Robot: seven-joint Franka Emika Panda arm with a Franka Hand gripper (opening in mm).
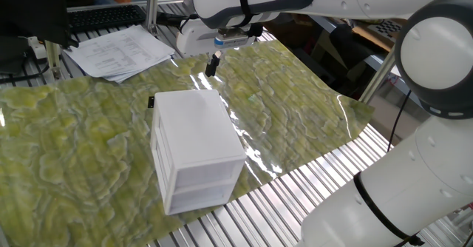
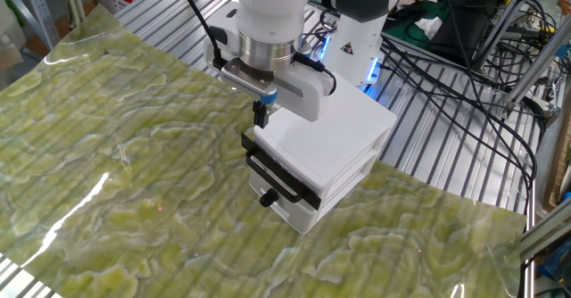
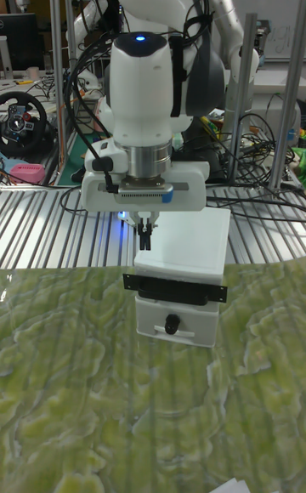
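Note:
A small white drawer cabinet stands upright on the green marbled sheet. Its front, seen in exterior views 2 and 3, carries a wide black bar handle above and a round black knob on the lower drawer. Both drawers look pushed in. My gripper points down, with its black fingertips close together and nothing visible between them. It hangs above the cabinet's top level, near the handle's left end in exterior view 3, apart from the cabinet. From exterior view 1 the cabinet's front is hidden.
Loose papers and a black keyboard lie at the far side in exterior view 1. The green sheet in front of the cabinet is clear. Cables run over the slatted table beside the arm's base.

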